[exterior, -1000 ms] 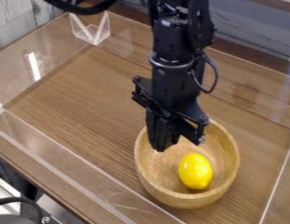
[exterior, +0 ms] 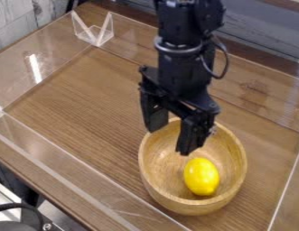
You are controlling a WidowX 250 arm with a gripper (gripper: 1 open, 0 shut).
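Observation:
The black robot arm stands over the middle of the wooden table, its gripper (exterior: 176, 128) hanging down at the back of a tan bowl (exterior: 163, 185), with its two black fingers spread open. A yellow egg-shaped object (exterior: 202, 176) lies in the right part of the bowl, in front of and below the gripper, apart from it. I see nothing held between the fingers.
A clear plastic container (exterior: 94, 29) stands at the back left. The left half of the wooden table (exterior: 67, 99) is clear. Dark cables lie at the lower left edge.
The gripper has risen slightly and its fingers now appear spread farther to the sides over the back of the bowl. The bowl and yellow object look unmoved.

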